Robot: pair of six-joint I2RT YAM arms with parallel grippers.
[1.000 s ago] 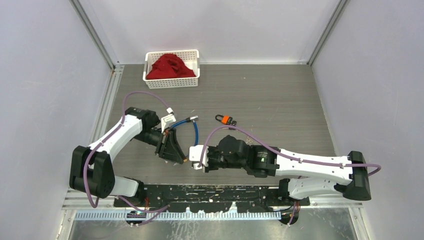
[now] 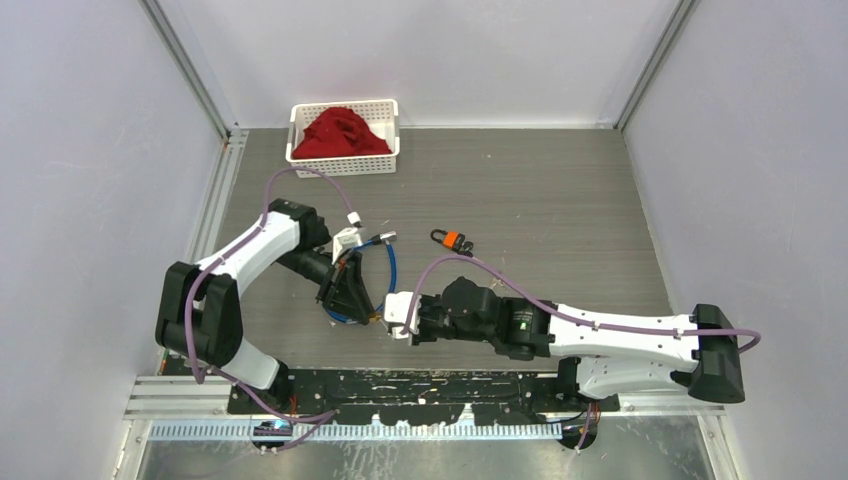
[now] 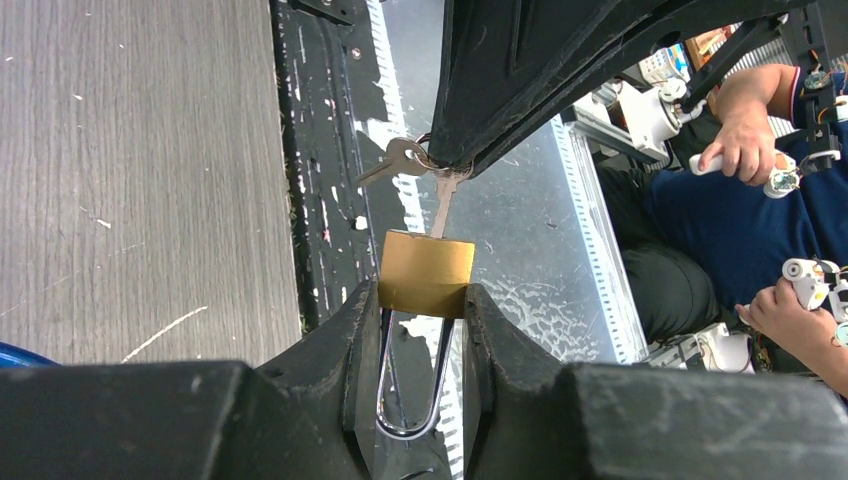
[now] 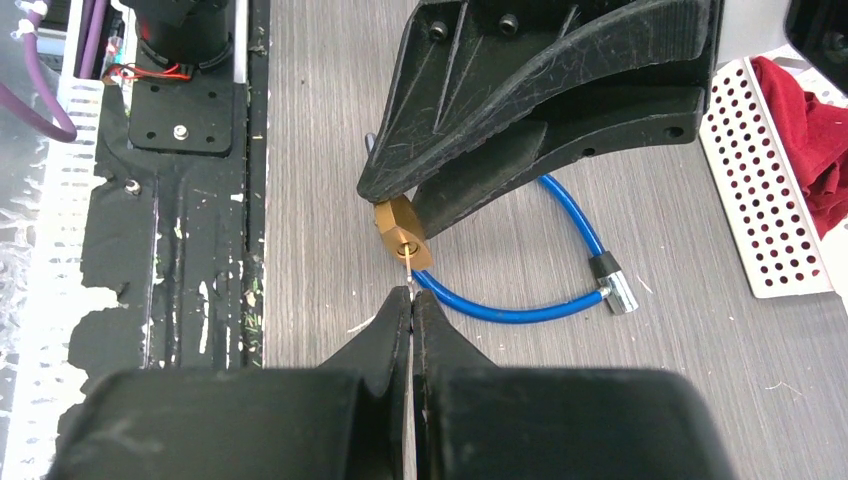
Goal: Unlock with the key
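Observation:
A brass padlock (image 3: pixel 425 268) with a long steel shackle (image 3: pixel 408 430) is held between the fingertips of my left gripper, its keyhole facing my right gripper. That one is shut on a small silver key (image 3: pixel 446 200), whose blade reaches into the keyhole of the padlock (image 4: pixel 398 225). A second key (image 3: pixel 385 168) hangs from the same ring. In the top view the two grippers meet at the front left of the table, over part of a blue cable lock (image 2: pixel 392 270).
An orange-and-black padlock (image 2: pixel 451 241) lies at the table's centre. A white basket (image 2: pixel 343 166) with red cloth stands at the back left. The back right of the table (image 2: pixel 540 190) is clear. The side walls border the workspace.
My left arm has shifted slightly, its wrist a little higher in the top view and more of the brass padlock showing. My right gripper has moved only a few pixels.

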